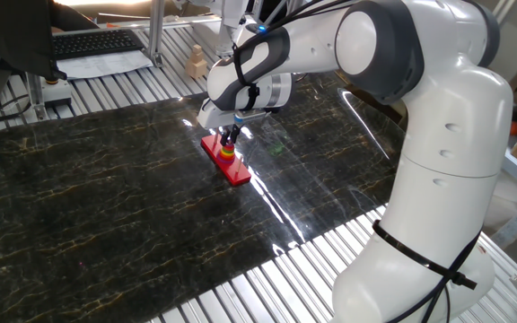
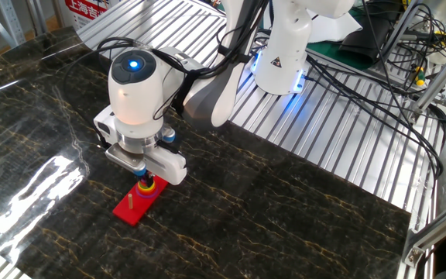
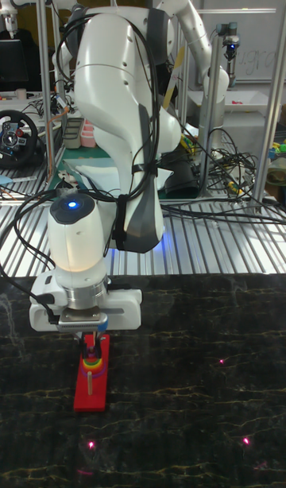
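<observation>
A flat red base (image 1: 236, 174) lies on the dark marbled tabletop, with a thin peg (image 2: 130, 201) upright near one end. At its middle sits a small stack of coloured rings (image 1: 227, 152), where red, yellow and green show in exterior view 1 and a purple one shows at the bottom from the other side. Directly over the stack my gripper (image 1: 230, 139) points down, its dark fingertips at the top of the rings. Whether the fingers grip the uppermost ring is too small to make out in any view.
Wide bare stretches of the dark tabletop (image 1: 88, 206) surround the red base. Slatted metal (image 2: 347, 155) borders it, with loose cables running over part of it. A small wooden figure (image 1: 196, 63) stands beyond the far edge, near a keyboard (image 1: 95, 43).
</observation>
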